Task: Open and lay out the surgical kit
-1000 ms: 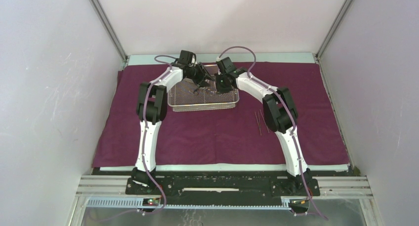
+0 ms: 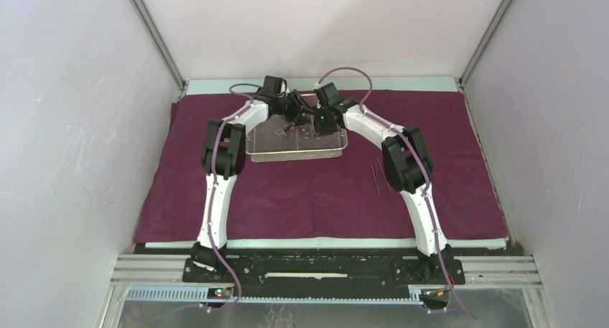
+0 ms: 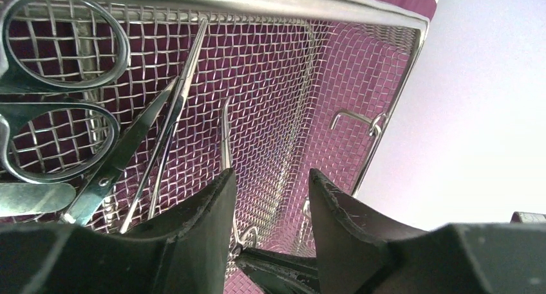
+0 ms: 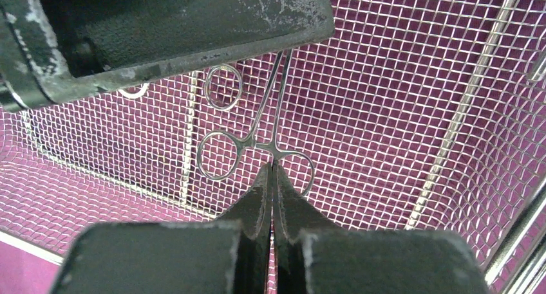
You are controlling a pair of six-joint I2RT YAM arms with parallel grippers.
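Observation:
The wire mesh basket [image 2: 296, 155] lies at the back of the cloth with both grippers inside it. My right gripper is shut, its tips against the handle of a ring-handled clamp [image 4: 244, 141]; I cannot tell whether any metal is pinched. In the left wrist view, this clamp [image 3: 225, 136] shows its curved tip upward. My left gripper is open above the mesh, its left finger beside the clamp's shaft, nothing held. To its left lie scissors [image 3: 121, 57] and slim metal instruments [image 3: 187, 75].
One left finger [image 4: 187, 30] looms large across the right wrist view, close to the right gripper. Thin instruments [image 2: 375, 179] lie on the maroon cloth [image 2: 316, 206] right of the basket. Much of the front cloth is bare. A bent handle [image 3: 355, 116] hangs at the basket's rim.
My left arm has shifted slightly to the right and towards the front. The basket has stayed in place. The right arm looks still.

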